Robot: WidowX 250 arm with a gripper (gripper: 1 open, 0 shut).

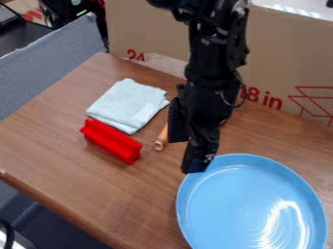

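The black robot arm hangs down the middle of the camera view, with its gripper (198, 160) low over the table, just behind the far-left rim of the blue plate (235, 199). Whether its fingers are apart is hard to make out from this angle. To the left lie a red angular block (112, 140) and a folded light blue cloth (127, 104). A slim orange-tan item (162, 138) lies partly hidden behind the arm, and another small object behind the arm is mostly covered.
The wooden table (92, 195) is bare at the front left. A cardboard box (286, 58) stands along the back. A grey padded surface (39, 78) borders the table's left edge, with a dark gap below it.
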